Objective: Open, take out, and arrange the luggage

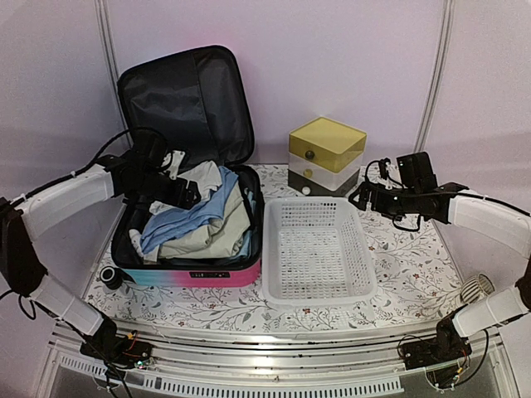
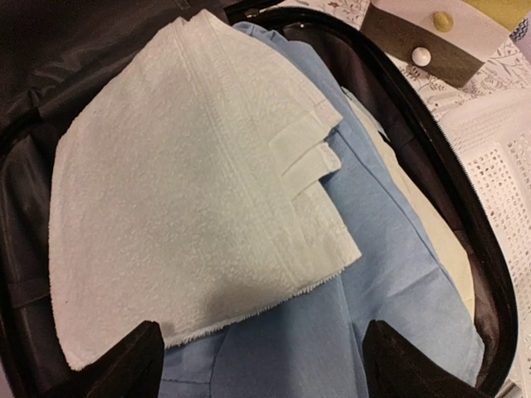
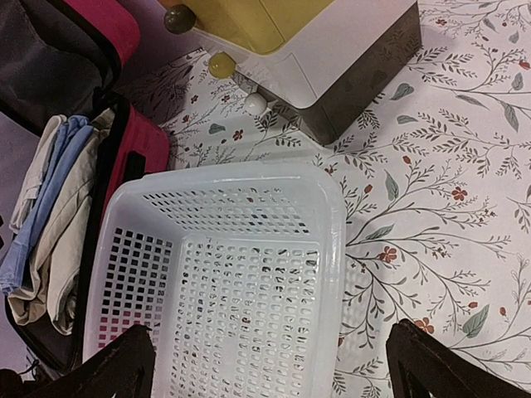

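An open suitcase (image 1: pixel 223 274) with a pink and blue shell stands at the left, its dark lid (image 1: pixel 182 99) raised at the back. Inside lies a pile of clothes: a white towel (image 2: pixel 182 182) on top, a blue garment (image 2: pixel 390 232) under it and a beige garment (image 1: pixel 203 238) toward the front. Over the pile hovers my left gripper (image 1: pixel 187 194), open and empty; in its wrist view the fingers (image 2: pixel 133 365) frame the towel's near edge. My right gripper (image 1: pixel 365 196) is open and empty above the far right corner of the empty white basket (image 1: pixel 365 269).
A small drawer box (image 1: pixel 326 153) with yellow, white and grey levels sits behind the basket. A dark round object (image 1: pixel 110 277) lies by the suitcase's front left corner, and a striped cup-like object (image 1: pixel 476 288) at the right edge. The patterned table right of the basket is clear.
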